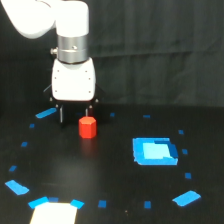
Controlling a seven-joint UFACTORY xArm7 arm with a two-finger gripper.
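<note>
A small red block [87, 128] rests on the dark tabletop, left of the middle. Just above and behind it is my white-bodied gripper [75, 116], pointing down. Its dark fingers [61, 115] are spread apart, with only bare background showing between them. The right finger comes down close to the top of the block; whether they touch is hard to tell. A shallow blue square tray [137, 152] with a pale inside lies to the right.
Blue tape pieces [186, 198] and small blue marks [102, 204] lie flat on the table. A pale square [54, 214] sits at the front edge. Open table separates the block and the tray; a dark curtain [150, 60] hangs behind.
</note>
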